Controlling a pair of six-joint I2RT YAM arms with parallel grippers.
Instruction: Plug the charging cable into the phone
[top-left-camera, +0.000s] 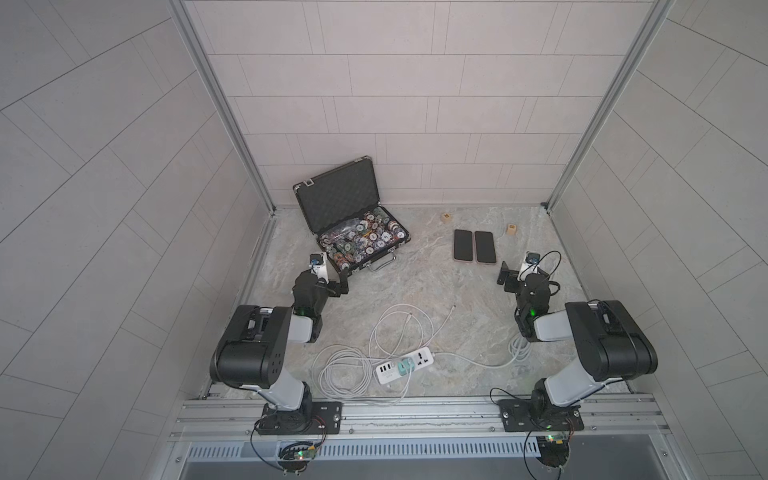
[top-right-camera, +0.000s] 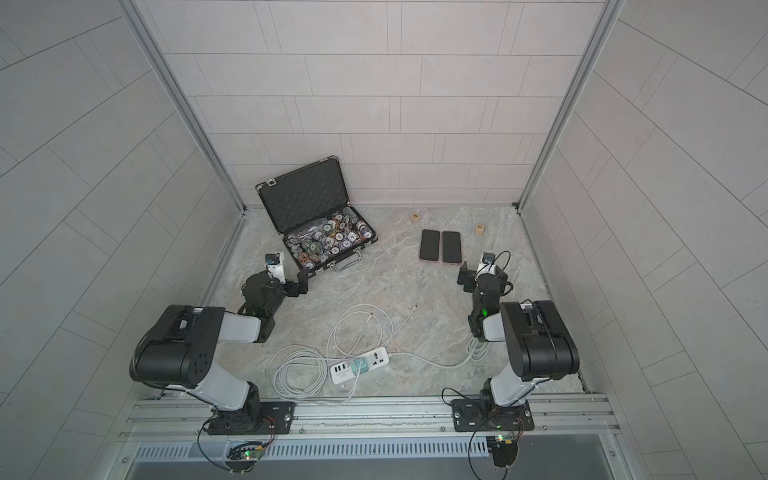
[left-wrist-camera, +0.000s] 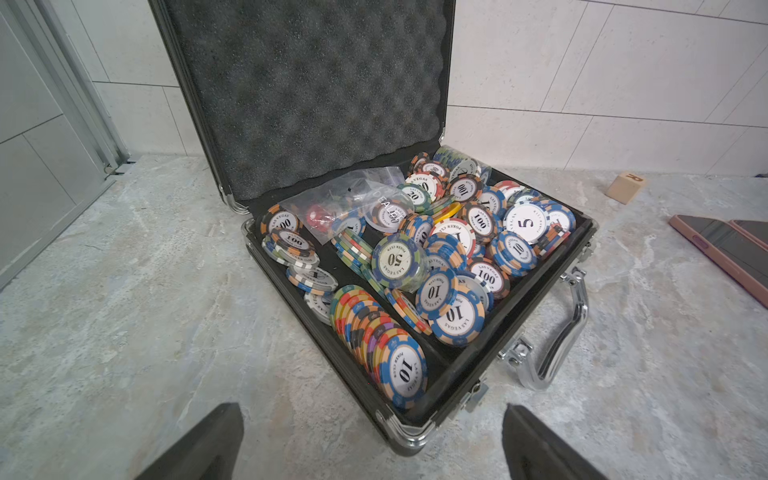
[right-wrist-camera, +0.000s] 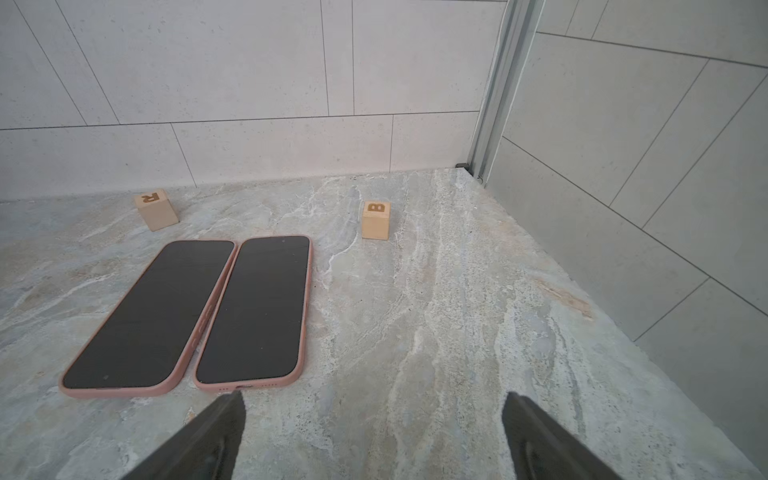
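Two phones, a left one and a right one, lie side by side, dark screens up, in pink cases. A white charging cable loops over the table, its loose end pointing to the back right. Other parts of it run to the power strip. My left gripper stands open and empty before the chip case. Open as well, my right gripper hangs in front and to the right of the phones, with only bare table between its fingers.
An open black case full of poker chips stands at the back left, lid up. Two small wooden blocks, one marked R and one marked B, sit behind the phones. Coiled cable lies near the front edge. The table's centre has white cable looping over it.
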